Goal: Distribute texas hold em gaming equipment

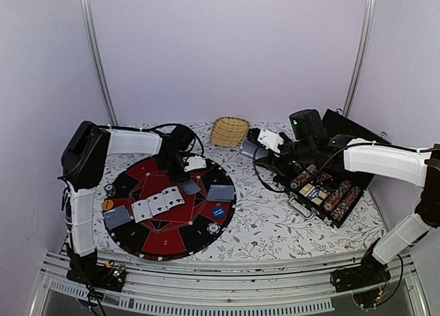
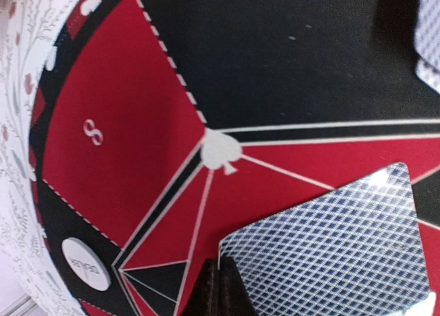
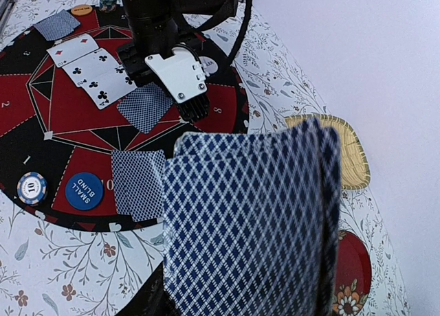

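My left gripper [image 1: 180, 173] is low over the round red-black mat [image 1: 165, 240]; in the left wrist view its fingertips are at the bottom edge, by a face-down card [image 2: 330, 240], its opening unclear. My right gripper holds a face-down deck [image 3: 244, 227] raised right of the mat. Face-up cards [image 1: 158, 202] lie at mid-mat, with face-down cards [image 1: 220, 192] at the right and others [image 1: 117, 216] at the left. Chips include a blue small blind [image 1: 218, 212] and a white dealer button [image 2: 86, 263].
A chip case [image 1: 323, 196] stands open at the right under the right arm. A woven basket [image 1: 229, 130] sits at the back. The flowered table front right of the mat is clear.
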